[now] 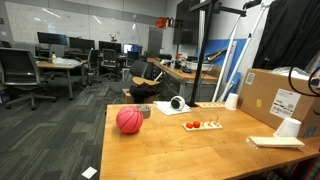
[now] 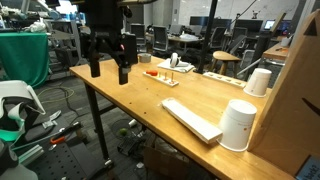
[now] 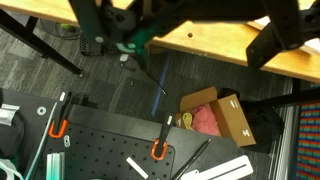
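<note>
My gripper (image 2: 110,74) hangs over the near left part of the wooden table in exterior view 2, its two fingers apart with nothing seen between them. In the wrist view its dark fingers are blurred at the top, over the table's edge. A pink-red ball (image 1: 129,119) rests on the table in exterior view 1. Right of it lies a pale board (image 1: 213,126) with small red balls (image 1: 196,124) and upright pegs. A long white block (image 2: 191,120) lies along the table edge beside an upside-down white cup (image 2: 238,125).
A large cardboard box (image 1: 280,98) stands behind the cup. Another white cup (image 2: 258,80) and a white ring-shaped thing (image 1: 178,102) are farther off. Below the table edge are an open carton (image 3: 233,120) and a black perforated panel (image 3: 104,155) with tools. The front tabletop is clear.
</note>
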